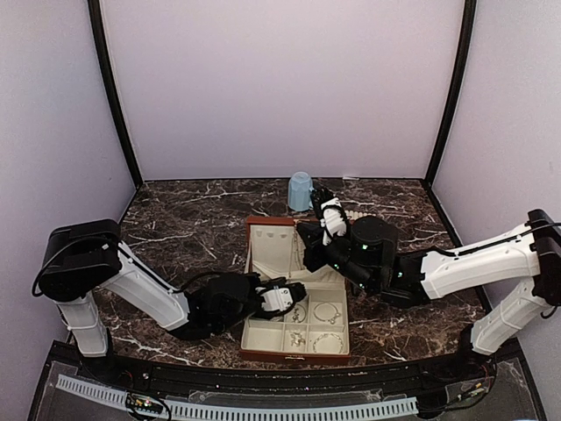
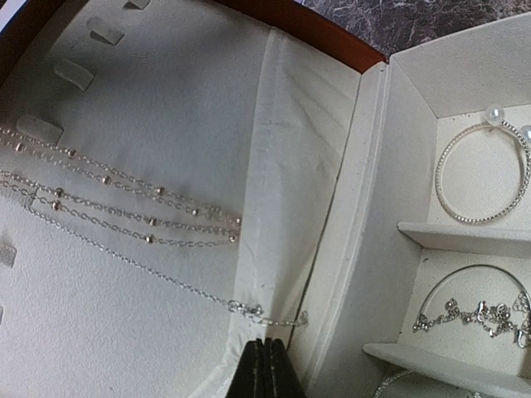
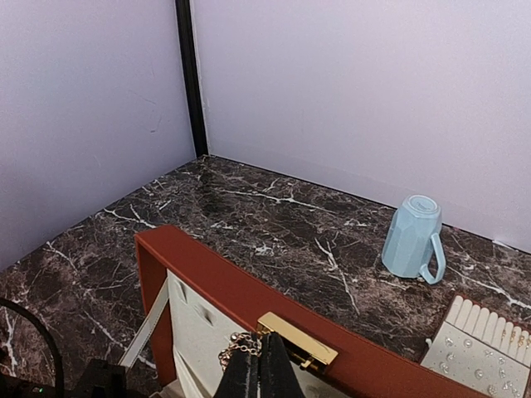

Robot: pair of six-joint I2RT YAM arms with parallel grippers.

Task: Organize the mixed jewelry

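The open jewelry box (image 1: 295, 356) has a cream-lined lid raised at the back. Against the lid lining, a thin silver necklace (image 2: 149, 220) with small beads runs in several strands. My right gripper is at the lid's top edge beside the gold clasp, shut on a bunched part of the necklace chain (image 3: 239, 347). Low by the hinge fold, my left gripper is shut, with the chain's clasp end just beyond its tips and nothing clearly between them. Compartments hold a pearl bangle (image 2: 449, 157) and a charm bracelet (image 2: 485, 315).
A light blue mug (image 3: 413, 238) stands upside down behind the box. Right of it lies a white jewelry holder (image 3: 477, 352) with rings or studs. Dark marble table (image 1: 193, 210) is clear at the back left. Both arms reach close together over the box.
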